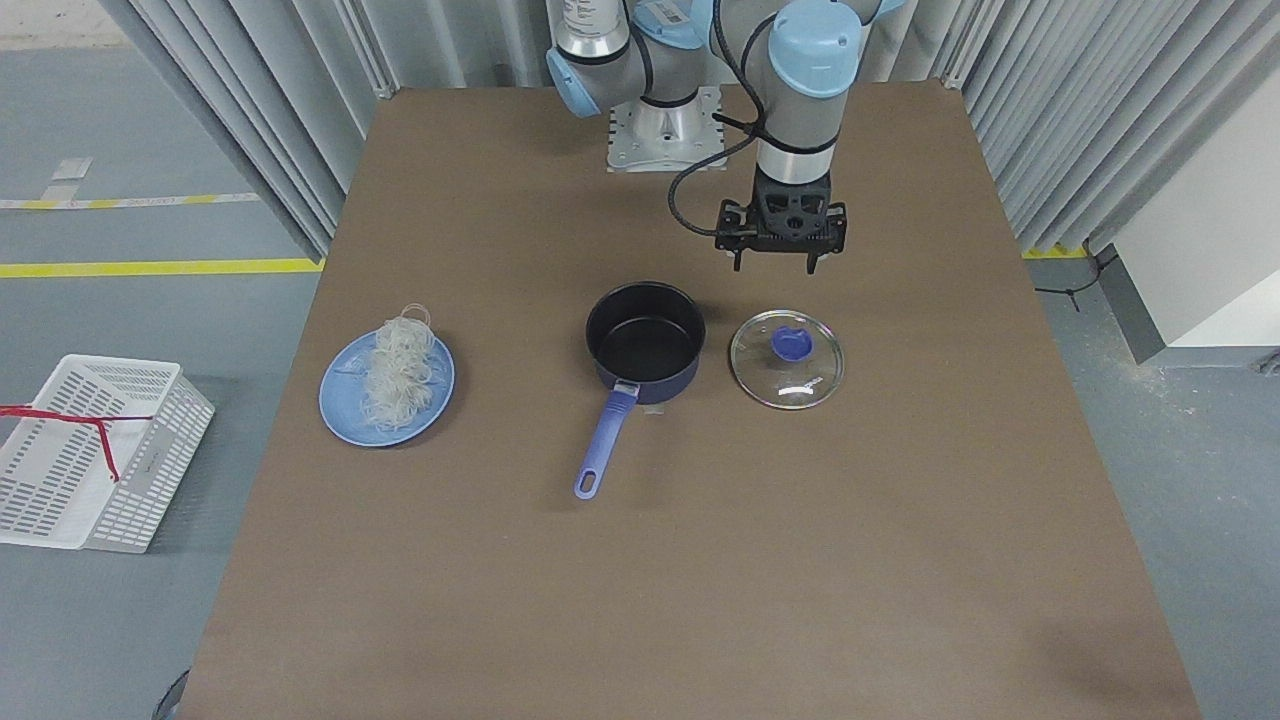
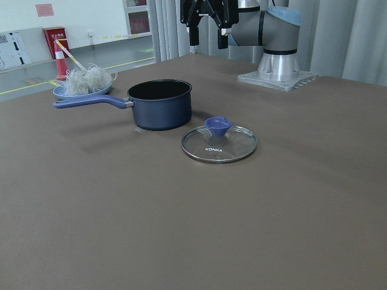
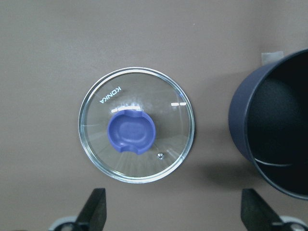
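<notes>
A glass lid (image 1: 786,372) with a blue knob (image 3: 131,131) lies flat on the table, right of a dark blue saucepan (image 1: 644,324) in the front view, whose handle (image 1: 606,444) points toward the front camera. A blue plate (image 1: 344,390) holds white noodle-like strands (image 1: 398,372) at the left. My gripper (image 1: 775,262) hangs high above the table, behind the lid and pan. In the wrist view its two fingers stand wide apart below the lid, with nothing between them; it is open.
The brown table (image 1: 720,576) is clear in front and at the right side. The arm's base (image 2: 278,78) stands at the back. A white basket (image 1: 144,480) sits on the floor at the left, beyond the table.
</notes>
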